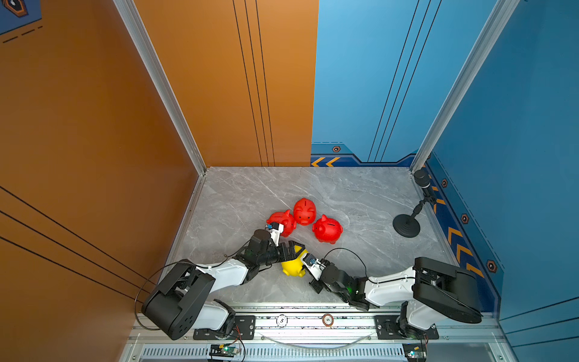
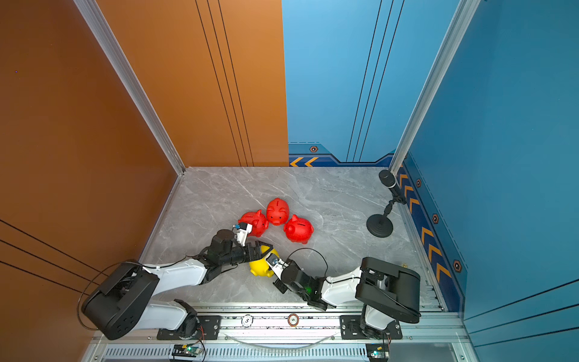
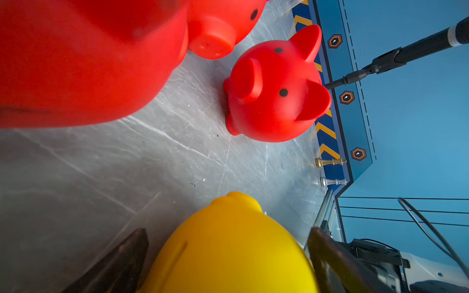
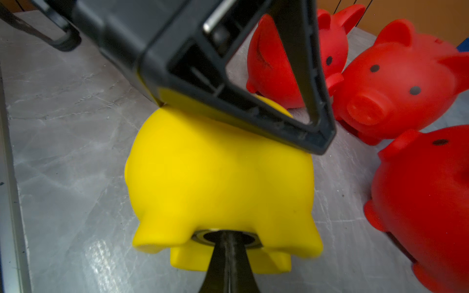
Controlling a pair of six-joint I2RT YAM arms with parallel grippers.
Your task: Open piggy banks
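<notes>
A yellow piggy bank (image 1: 293,266) sits at the front middle, on its feet or tilted, I cannot tell. My left gripper (image 1: 295,252) is open across it, fingers at either side in the left wrist view. In the right wrist view my right gripper is shut, its fingertips at the dark round opening in the yellow bank's underside, between its legs. Three red piggy banks (image 1: 304,211) stand close together just behind the yellow one.
A black stand (image 1: 407,224) stands at the back right. Small chess pieces (image 3: 332,162) show near the right edge in the left wrist view. The rear of the grey table (image 1: 241,187) is otherwise clear.
</notes>
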